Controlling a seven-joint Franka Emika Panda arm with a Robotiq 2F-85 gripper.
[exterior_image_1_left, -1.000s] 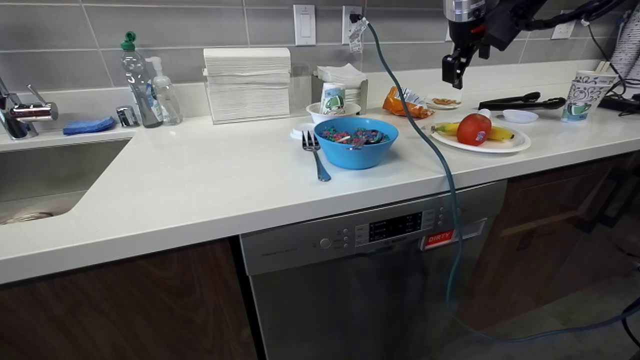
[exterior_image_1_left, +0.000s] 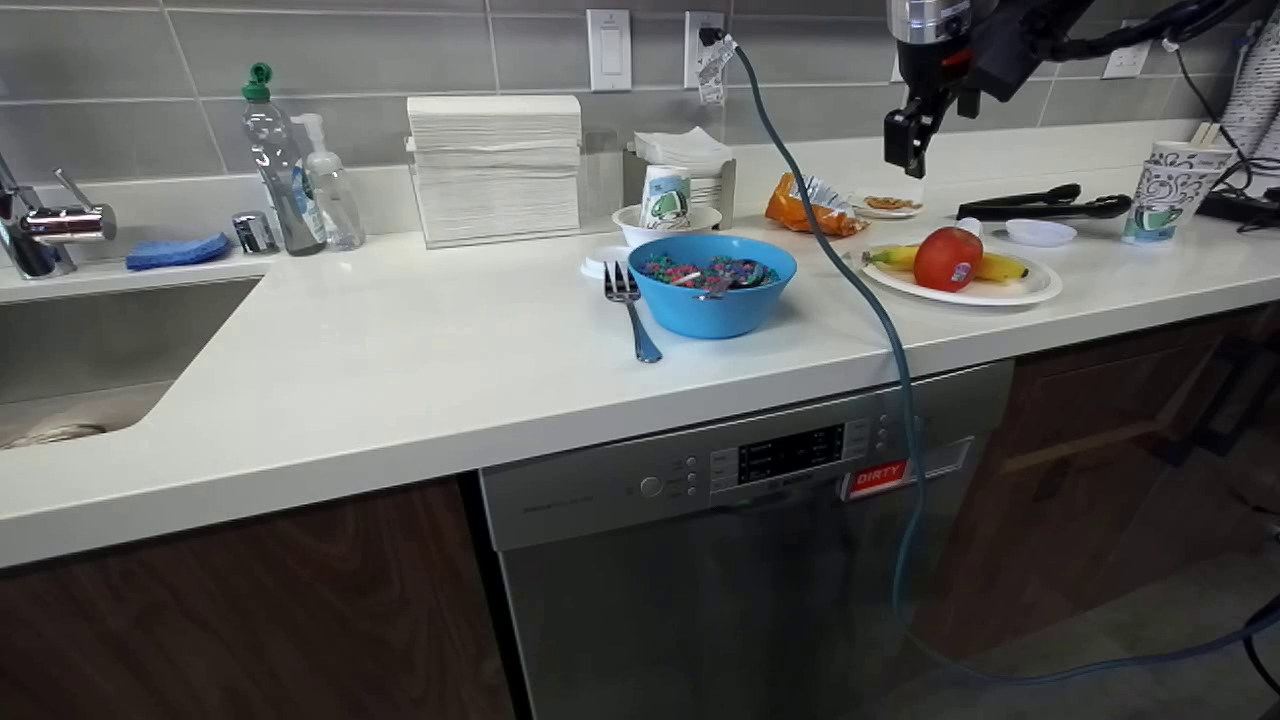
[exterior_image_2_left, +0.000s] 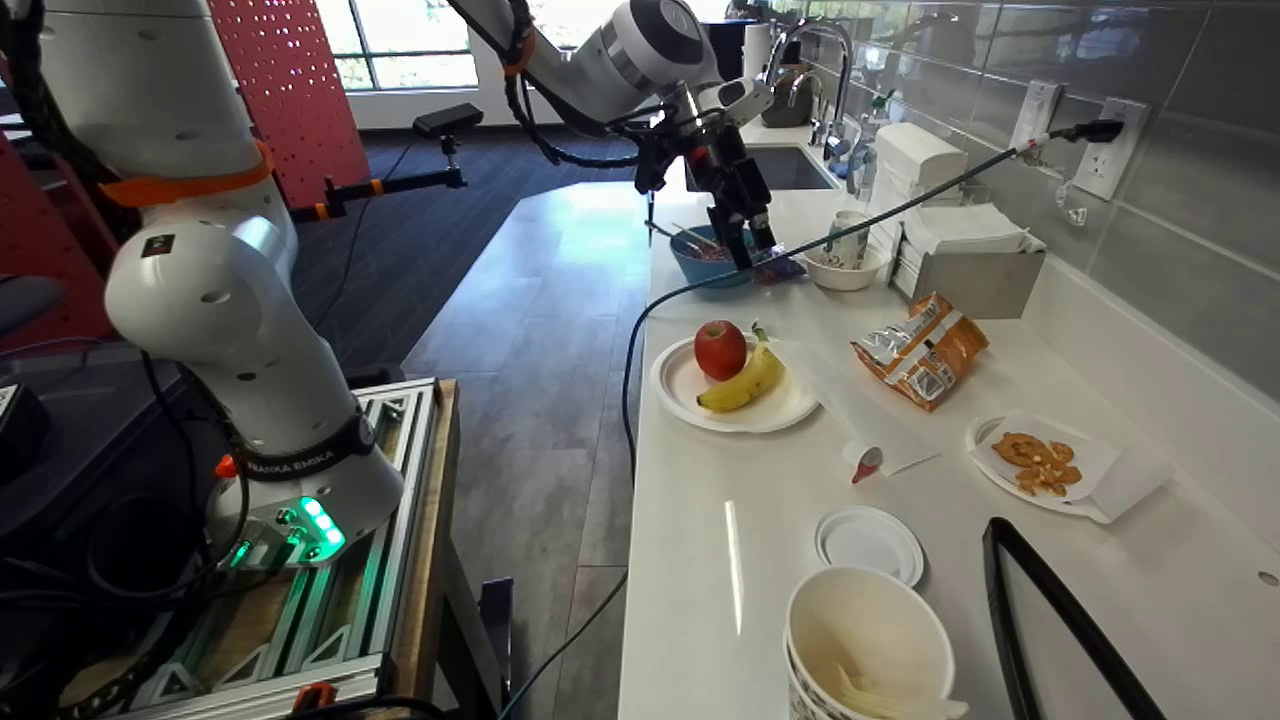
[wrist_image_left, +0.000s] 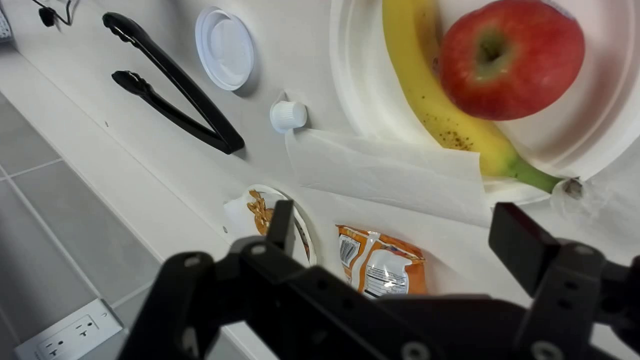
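Note:
My gripper is open, its two fingers wide apart with nothing held between them. In exterior view 1 the gripper (exterior_image_1_left: 908, 144) hangs in the air above the back of the counter, over the plate area. A red apple (wrist_image_left: 513, 60) rests against a yellow banana (wrist_image_left: 432, 114) on a white plate (wrist_image_left: 354, 78), at the upper right of the wrist view. Below the gap between the fingers lies an orange snack bag (wrist_image_left: 384, 264). A small plate of pretzels (wrist_image_left: 261, 213) is partly hidden behind the left finger.
A blue bowl (exterior_image_1_left: 708, 312) of colourful bits stands left of the plate, with a fork (exterior_image_1_left: 636, 318) beside it. Black tongs (wrist_image_left: 180, 84), a white lid (wrist_image_left: 225, 48) and a paper cup (exterior_image_1_left: 1170, 198) lie rightward. A cable (exterior_image_1_left: 882, 312) crosses the counter. Clear counter stretches toward the sink.

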